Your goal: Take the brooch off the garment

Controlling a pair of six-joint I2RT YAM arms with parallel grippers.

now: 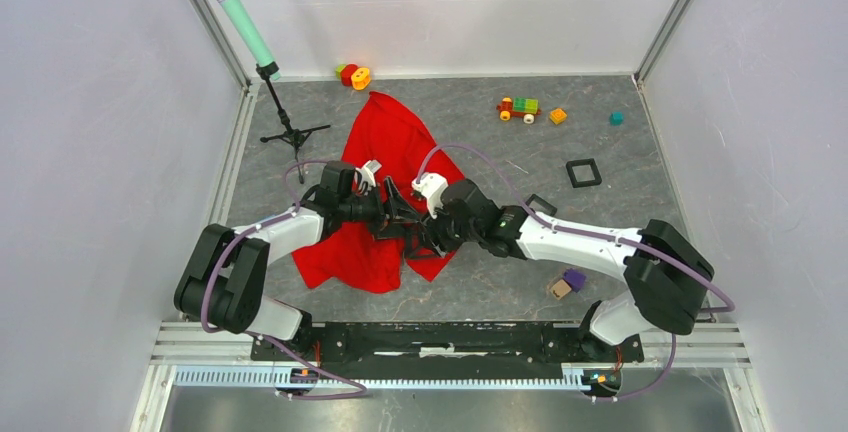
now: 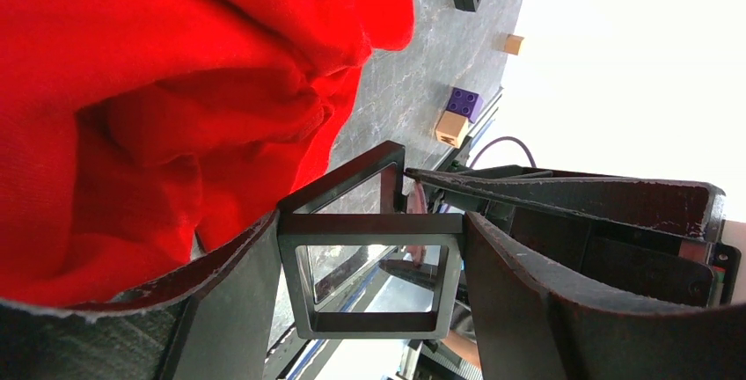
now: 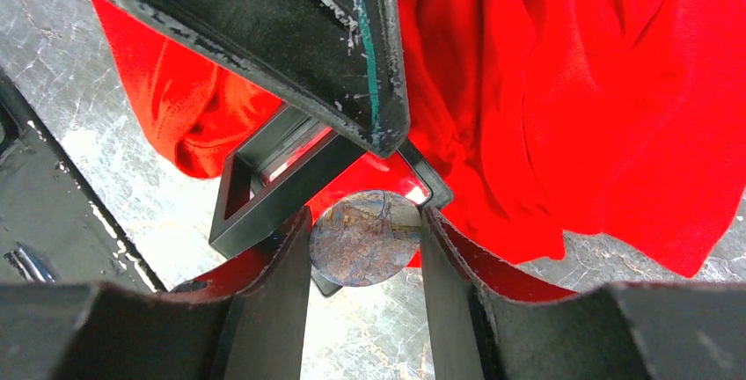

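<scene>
My left gripper is shut on an angled black frame [image 2: 373, 327], whose open squares show between its fingers. The red garment [image 1: 385, 147] lies crumpled on the table, below and around both grippers. A round, marbled disc, seemingly the brooch [image 3: 366, 244], sits between the fingertips of my right gripper, their tips at its two edges. Whether they press on it is unclear. Behind the disc is the black frame [image 3: 264, 178], with red cloth beyond. In the top view, the left gripper [image 1: 402, 224] and right gripper [image 1: 425, 239] meet over the garment's lower right, hiding the brooch.
Another black frame [image 1: 583, 173] lies flat at the right. A purple block [image 1: 574, 279] and a wooden block [image 1: 560, 289] lie front right. Toy bricks [image 1: 518, 109] line the back, and a tripod [image 1: 290, 134] stands back left. Right of the garment is mostly bare table.
</scene>
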